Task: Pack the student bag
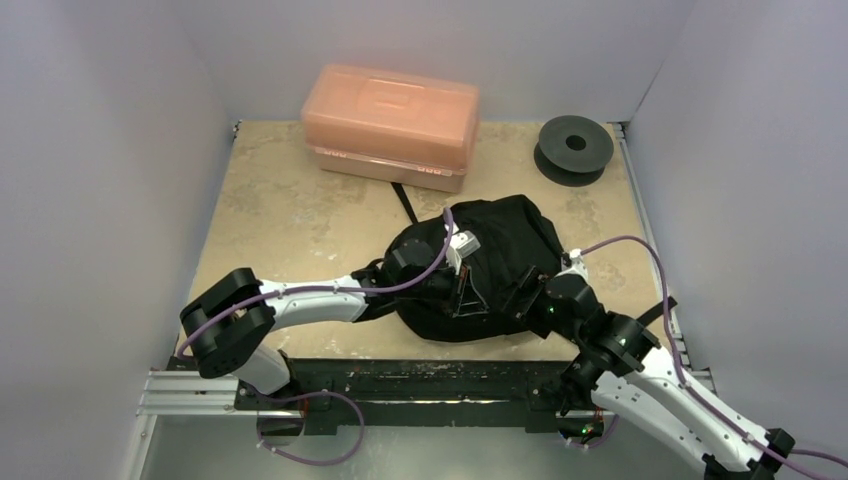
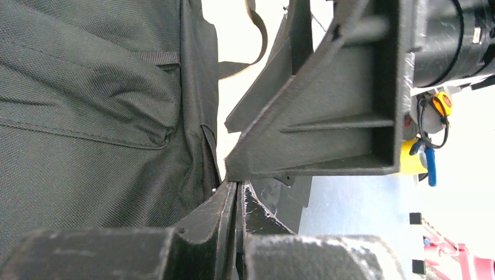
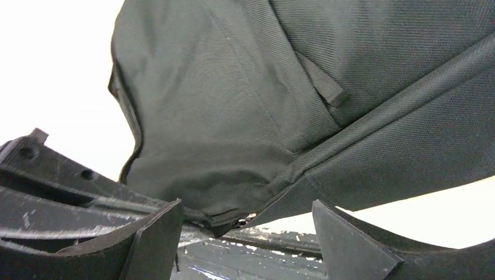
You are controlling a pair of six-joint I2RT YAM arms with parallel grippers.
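A black bag [image 1: 512, 232] lies flat in the middle of the table, its fabric [image 2: 87, 146] filling the left side of the left wrist view. My left gripper is shut, its fingertips close together by the bag's zippered side edge; nothing clear shows between them. My right gripper stands open at the bag's front right, its two fingers [image 3: 353, 242] well apart. Between and beyond those fingers a folded corner of the bag [image 3: 233, 181] shows, with a small shiny bit at its edge. Whether the right fingers touch the fabric I cannot tell.
A closed translucent orange box [image 1: 390, 110] stands at the back, touching or near a bag strap [image 1: 404, 202]. A dark grey spool [image 1: 574, 150] sits at the back right. The left part of the table [image 1: 285, 210] is bare.
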